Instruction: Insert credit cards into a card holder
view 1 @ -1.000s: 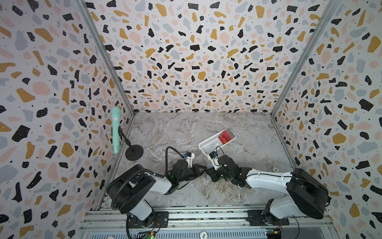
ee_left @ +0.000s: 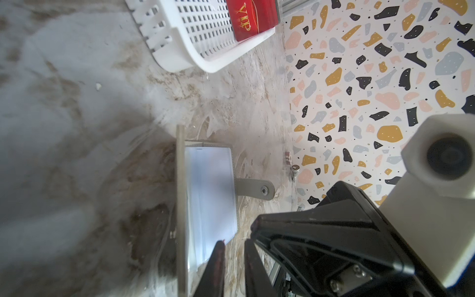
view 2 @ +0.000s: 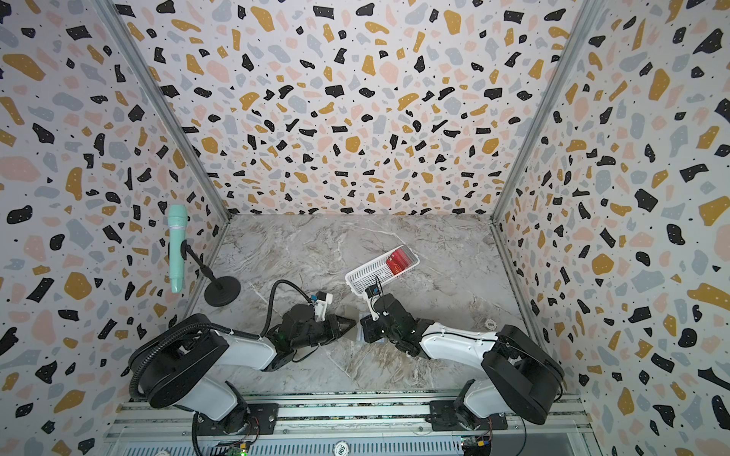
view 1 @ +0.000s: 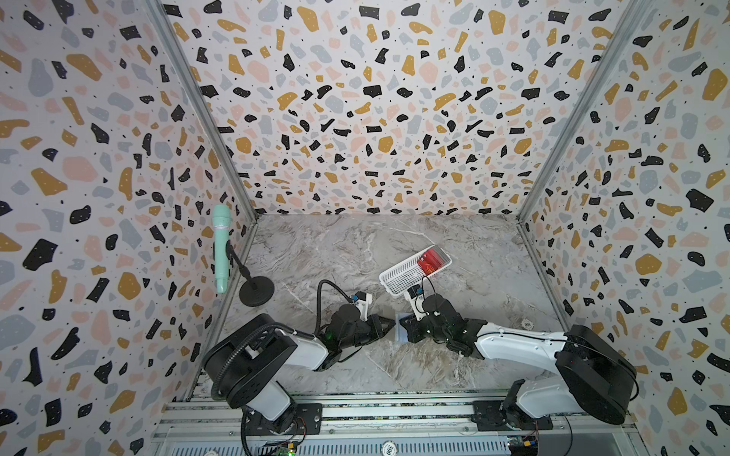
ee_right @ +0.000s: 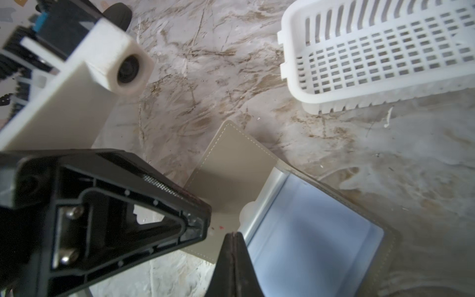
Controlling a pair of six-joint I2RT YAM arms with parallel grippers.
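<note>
The card holder [ee_right: 316, 242] is open, its beige cover [ee_right: 232, 173] to one side of a clear pocket page. In the left wrist view, the pocket page [ee_left: 212, 193] is tilted, beside a thin upright edge and a strap with a snap. My left gripper is shut on the card holder at its lower edge; the grip itself is partly hidden. Over the spine, my right gripper is shut, nothing showing between its fingertips. Red VIP cards [ee_left: 252, 17] lie in the white basket [ee_right: 309, 94].
The white basket [view 1: 390, 285] stands just behind the grippers. A green microphone [view 1: 221, 250] on a black stand [view 1: 256, 290] is at the left. Bare marble table [view 1: 479, 228] lies at the back and right.
My right gripper has shifted slightly right, showing more of the card holder between the two grippers. The left arm and the basket look unmoved.
</note>
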